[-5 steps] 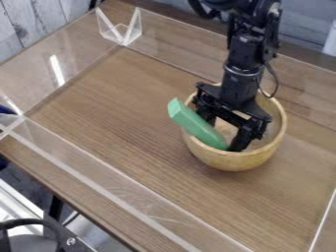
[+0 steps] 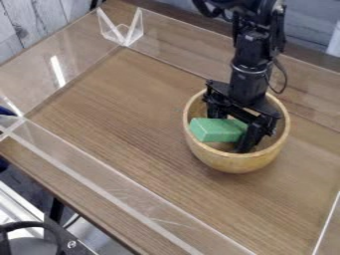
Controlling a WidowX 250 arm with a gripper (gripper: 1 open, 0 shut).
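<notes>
A round wooden bowl (image 2: pixel 224 154) sits on the right half of the wooden table. A green block (image 2: pixel 213 129) lies inside it, toward the left. My black gripper (image 2: pixel 240 125) reaches down from the top right into the bowl, over and beside the block, with its fingers open. The dark parts overlap, so exact finger contact with the block is unclear.
The table's left and front are largely clear wood (image 2: pixel 119 149). A clear plastic piece (image 2: pixel 121 25) stands at the back left. Black hardware and cables show at the lower left edge.
The green block, earlier tilted up over the bowl's left rim, now lies lower and flatter inside the bowl. The gripper has shifted slightly.
</notes>
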